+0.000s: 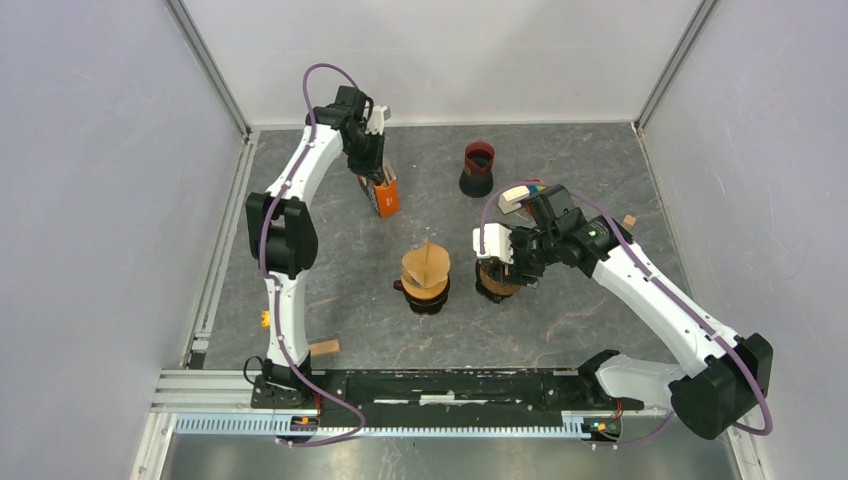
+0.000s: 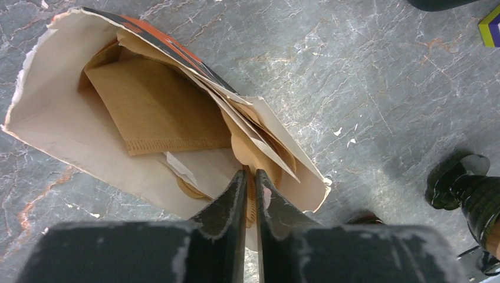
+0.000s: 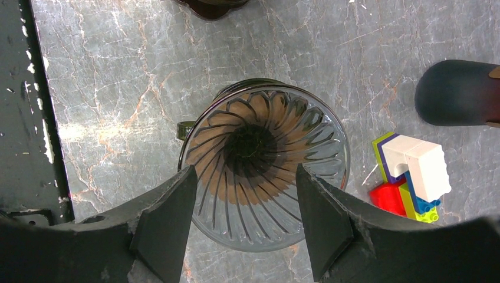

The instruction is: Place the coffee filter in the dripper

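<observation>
In the left wrist view my left gripper points into an open box (image 2: 65,127) of brown paper coffee filters. Its fingertips are parted by a narrow gap, and the stitched edge of an upright filter (image 2: 258,154) shows between them; no grip on it is visible. Another filter (image 2: 162,106) leans inside the box. My right gripper stands open above a clear ribbed glass dripper (image 3: 239,227), one finger over each side. No filter lies in this dripper. From above, the orange box (image 1: 386,202) sits beneath the left gripper.
A second dripper with a filter (image 1: 425,265) in it stands at mid-table on a dark base. Behind are a dark red-rimmed cup (image 1: 477,170) and colourful toy blocks (image 3: 413,171). A wooden block (image 1: 324,348) lies near the front edge. Table space left of centre is clear.
</observation>
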